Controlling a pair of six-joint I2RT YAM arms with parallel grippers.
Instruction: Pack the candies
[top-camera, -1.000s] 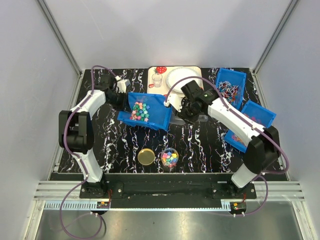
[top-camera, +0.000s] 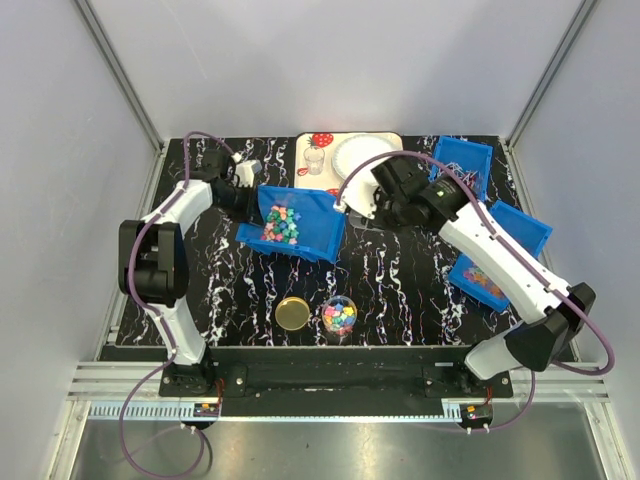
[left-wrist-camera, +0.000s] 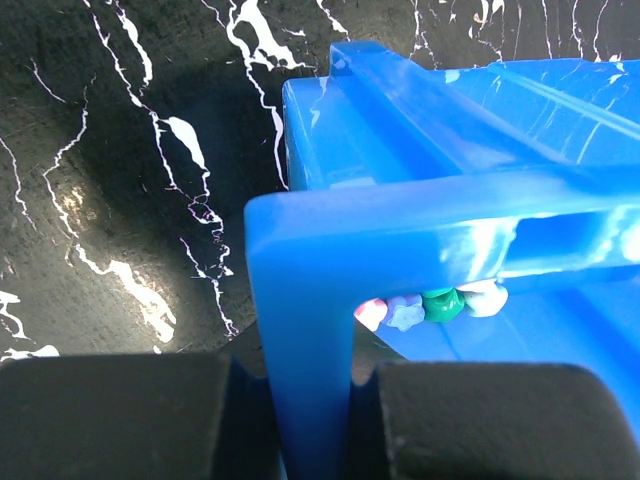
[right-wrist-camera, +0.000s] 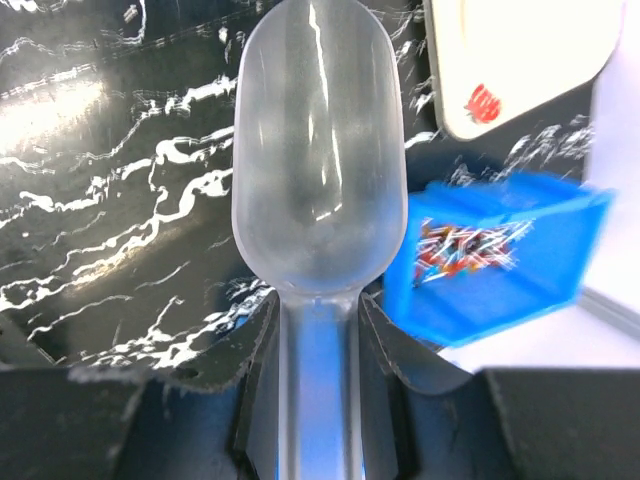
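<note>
My left gripper (top-camera: 246, 205) is shut on the corner rim of a blue bin (top-camera: 318, 225) holding colourful star candies (top-camera: 281, 225); its rim (left-wrist-camera: 420, 230) fills much of the left wrist view. In the right wrist view a clear plastic scoop (right-wrist-camera: 318, 160) lies lengthwise between the fingers of my right gripper; whether they are closed on it is unclear. A round jar of candies (top-camera: 339, 316) stands at the front, beside a gold lid (top-camera: 292, 313).
A tray with plate (top-camera: 360, 150) and glass (top-camera: 314, 160) is at the back. Two blue bins (top-camera: 462, 155) (top-camera: 530, 232) with candies stand on the right. The front left of the table is clear.
My right arm has risen and swung toward the front right, its gripper shifting slightly, with the clear scoop less visible beneath it. The left arm and bin have not visibly moved.
</note>
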